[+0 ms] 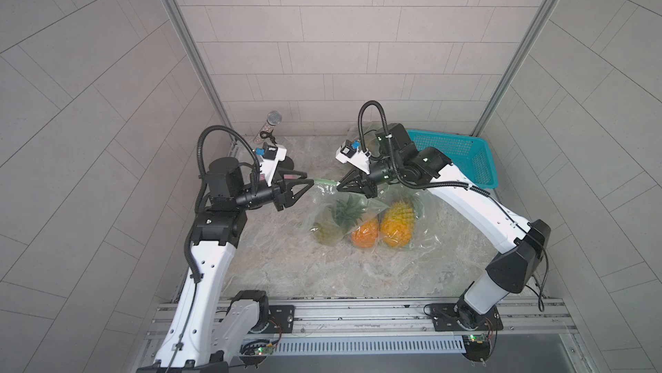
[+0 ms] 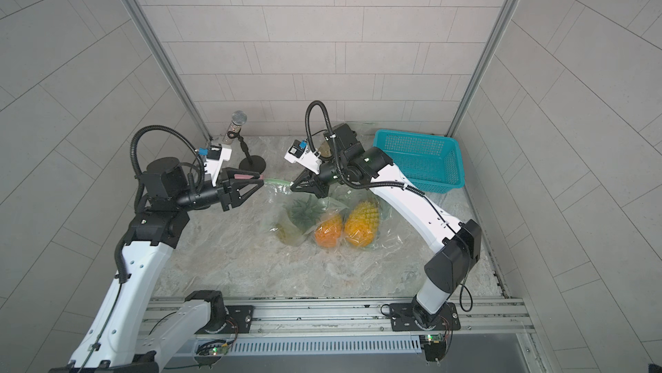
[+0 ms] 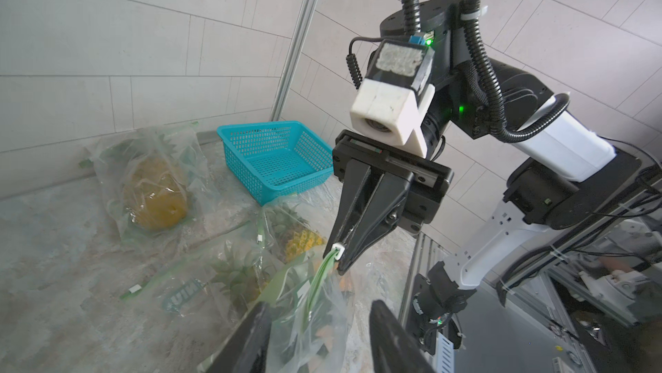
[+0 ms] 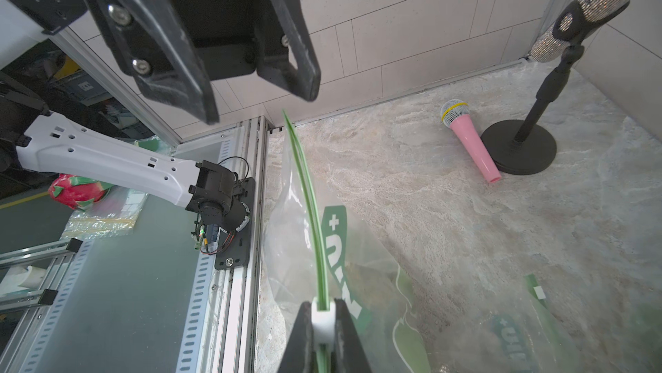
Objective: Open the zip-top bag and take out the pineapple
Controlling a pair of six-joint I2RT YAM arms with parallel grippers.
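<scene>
A clear zip bag holding a green-leaved pineapple (image 1: pixel 344 214) has its green-edged top stretched up by my right gripper (image 1: pixel 343 187), which is shut on the white slider and green zip (image 4: pixel 322 318). My left gripper (image 1: pixel 303 190) is open, its fingertips just left of the raised zip's free end; in the left wrist view the bag's top lies between and beyond the blurred fingers. A yellow pineapple (image 1: pixel 398 224) and an orange fruit (image 1: pixel 364 233) lie in bags to the right, on the marble table.
A teal basket (image 2: pixel 427 183) stands at the back right. Another bagged fruit (image 3: pixel 155 193) lies at the back. A pink microphone (image 4: pixel 472 145) and a microphone stand (image 4: pixel 517 162) are at the back left. The left front of the table is clear.
</scene>
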